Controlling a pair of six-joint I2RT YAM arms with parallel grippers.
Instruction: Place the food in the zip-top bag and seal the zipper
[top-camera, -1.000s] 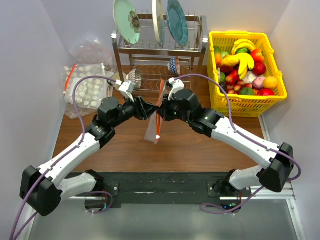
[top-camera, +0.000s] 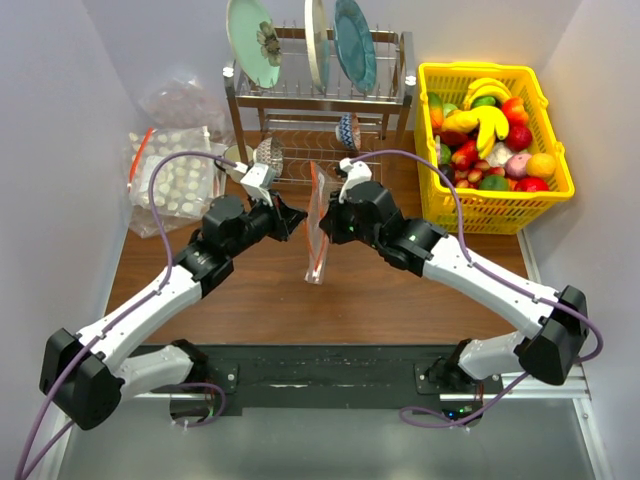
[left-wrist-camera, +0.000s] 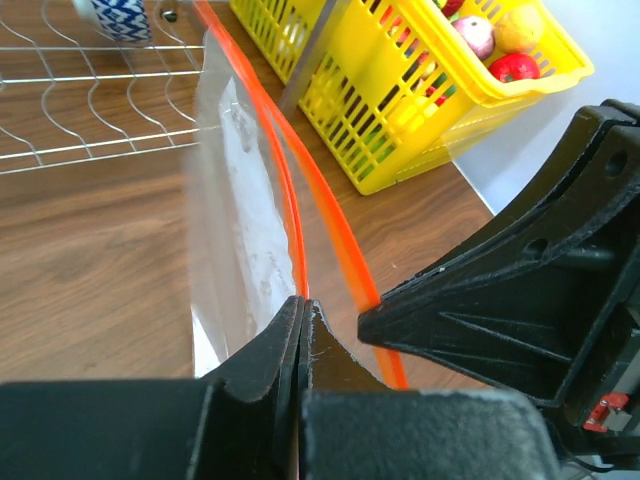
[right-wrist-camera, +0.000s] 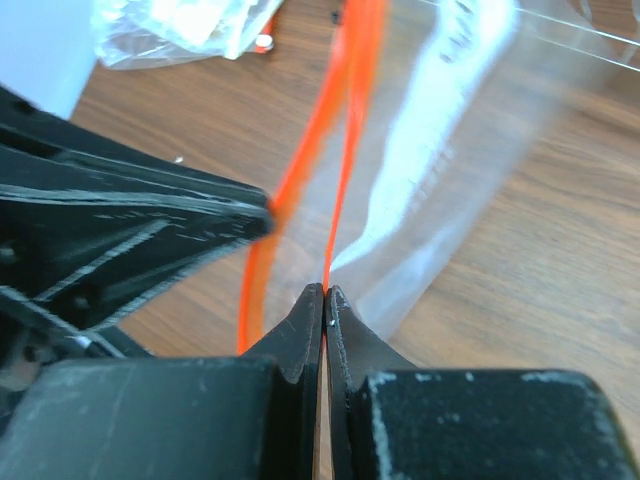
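Observation:
A clear zip bag with orange zipper (top-camera: 316, 225) hangs between the grippers over the wooden table; in the left wrist view its two orange strips (left-wrist-camera: 340, 240) part toward the bottom. My right gripper (top-camera: 328, 226) is shut on the bag's zipper edge, which runs to its fingertips (right-wrist-camera: 327, 292) in the right wrist view. My left gripper (top-camera: 292, 218) is shut on the bag's other orange strip, which runs to its fingertips. The food, plastic fruit and vegetables (top-camera: 485, 140), sits in the yellow basket (top-camera: 495, 210) at right.
A dish rack (top-camera: 320, 96) with plates and bowls stands at the back. More clear bags (top-camera: 170, 170) lie at back left. The table's front middle is clear.
My left gripper has backed off slightly to the left from the right one. The bag's lower end has swung rightward, and its clear side no longer sticks out to the left.

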